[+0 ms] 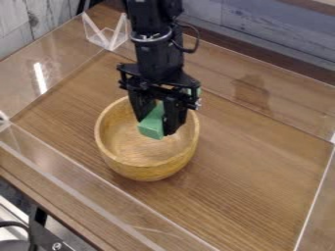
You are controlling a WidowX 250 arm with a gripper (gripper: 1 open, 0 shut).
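My black gripper [160, 110] hangs over a round yellow bowl [147, 161] on the wooden table, shut on a green object [153, 127] that is held above or inside the bowl; whether it touches the bowl cannot be told. Part of another green item [189, 92] shows behind the gripper, mostly hidden by it.
A clear plastic container [105, 29] stands at the back left, and another clear item [4, 125] is at the left edge. The wooden table [256, 167] is bare on the right. Walls border the back.
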